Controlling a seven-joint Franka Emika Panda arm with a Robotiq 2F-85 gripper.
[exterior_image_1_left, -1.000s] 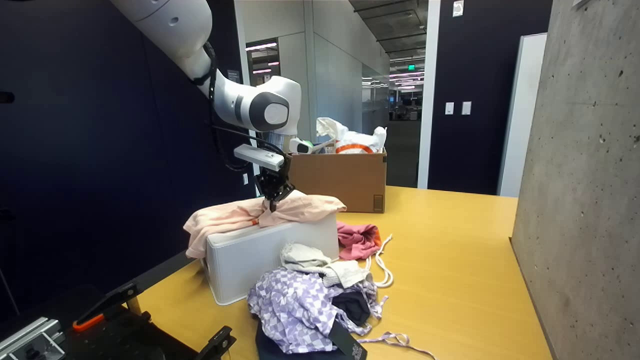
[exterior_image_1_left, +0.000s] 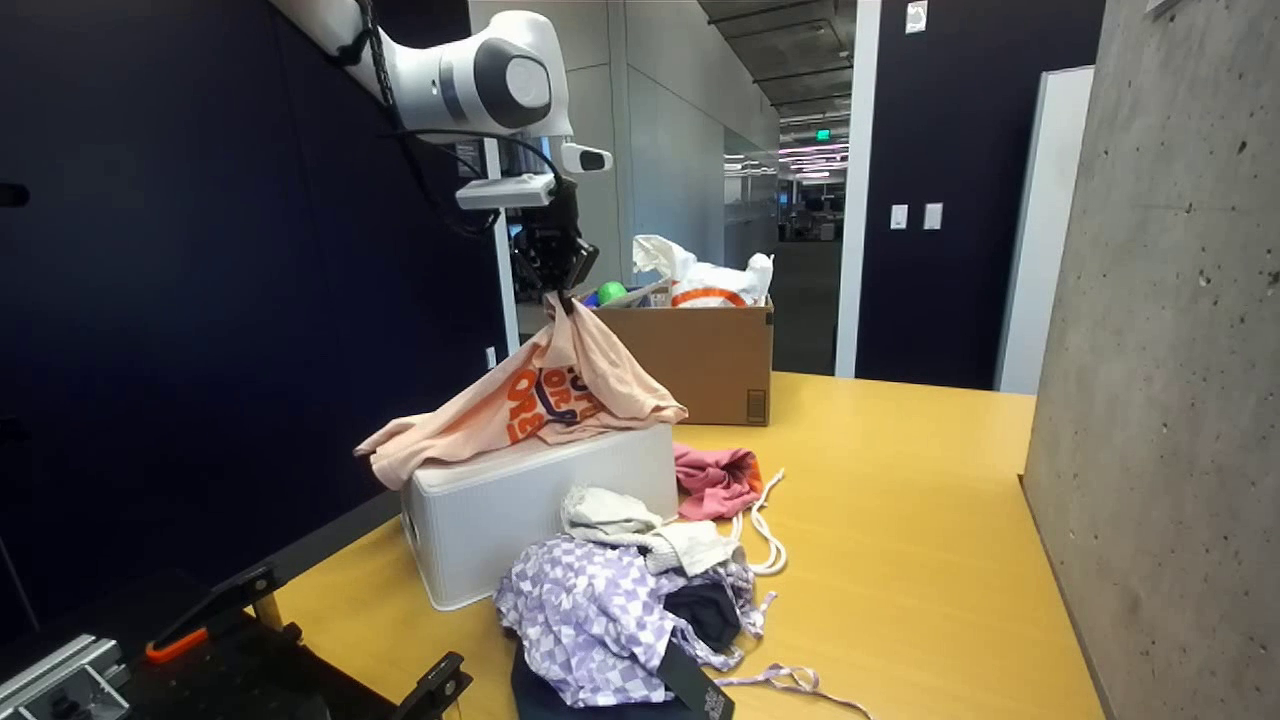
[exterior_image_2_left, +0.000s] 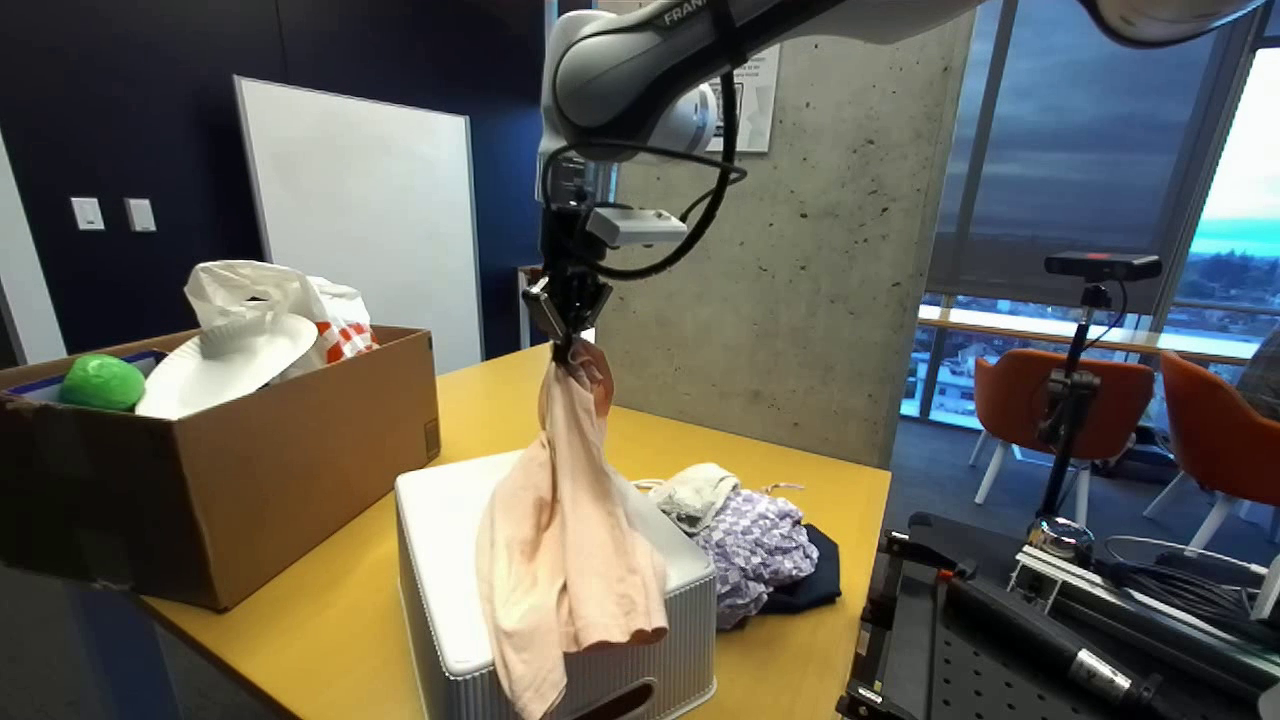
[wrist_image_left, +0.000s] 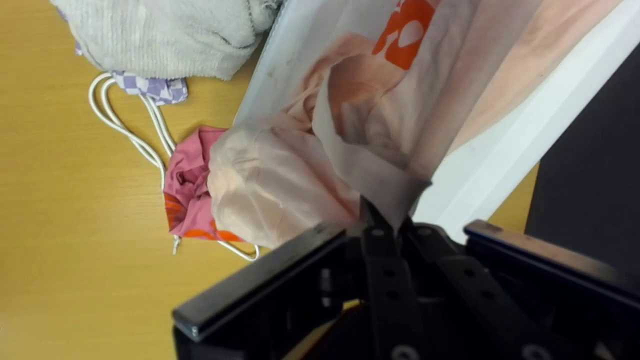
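Observation:
A peach shirt with orange lettering (exterior_image_1_left: 546, 390) hangs from my gripper (exterior_image_1_left: 564, 295), which is shut on a pinched fold of it. The shirt's lower parts still rest over the white ribbed box (exterior_image_1_left: 528, 528). In exterior view 2 the peach cloth (exterior_image_2_left: 576, 516) drapes down across the box's top and front side. Up close in the wrist view, the fold (wrist_image_left: 387, 192) runs into the tips of my gripper, with the rest of the cloth spread below.
Beside the box lie a pink drawstring garment (exterior_image_1_left: 717, 482), a pale grey cloth (exterior_image_1_left: 606, 514) and a purple checkered garment (exterior_image_1_left: 588, 618). A full cardboard box (exterior_image_1_left: 708, 366) stands behind. The table's right side (exterior_image_1_left: 912, 540) is bare.
My gripper has risen well above the white box, pulling the middle of the peach shirt up into a peak. The shirt lay flat over the box before; the other clothes have not moved.

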